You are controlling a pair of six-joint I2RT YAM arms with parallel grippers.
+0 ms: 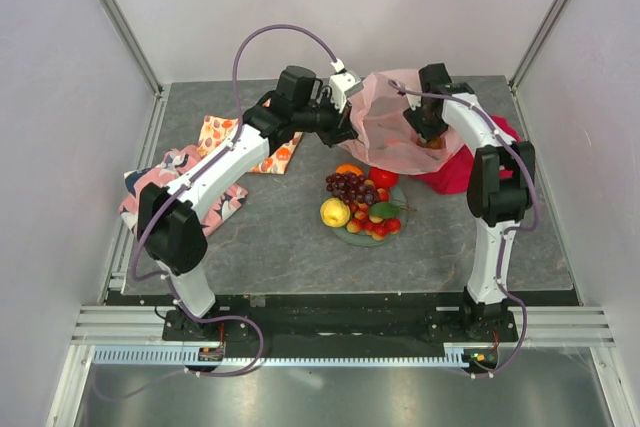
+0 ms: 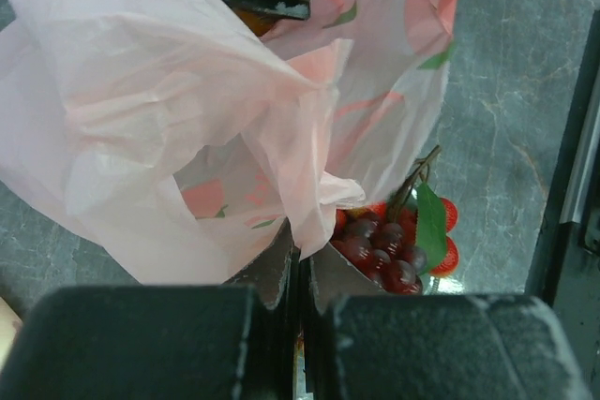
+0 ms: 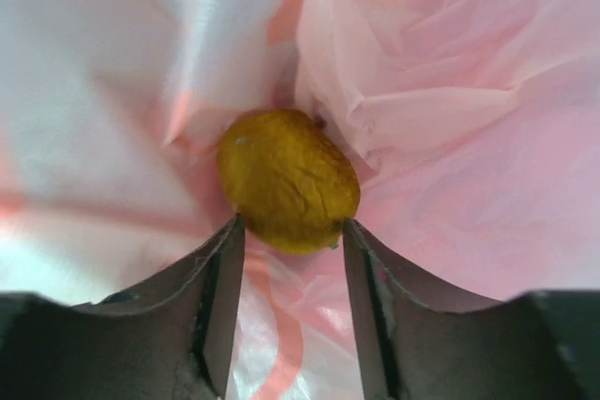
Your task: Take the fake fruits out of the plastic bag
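A pale pink plastic bag [image 1: 395, 132] is raised at the back right, with my left gripper [image 1: 345, 127] shut at its near side, pinching the thin film, as the left wrist view [image 2: 298, 264] shows. My right gripper is inside the bag, part open around the lower side of a yellow-brown round fruit [image 3: 286, 170]; whether the fingers grip it is unclear. A plate [image 1: 355, 239] below the bag carries purple grapes [image 1: 345, 187], a yellow fruit [image 1: 334, 213], a red fruit [image 1: 383, 177], an orange one and several small red fruits.
A red cloth [image 1: 455, 177] lies under the bag at right. Patterned cloths [image 1: 220, 135] lie at the left. Bare grey table [image 1: 270, 247] shows at the front, both sides of the plate.
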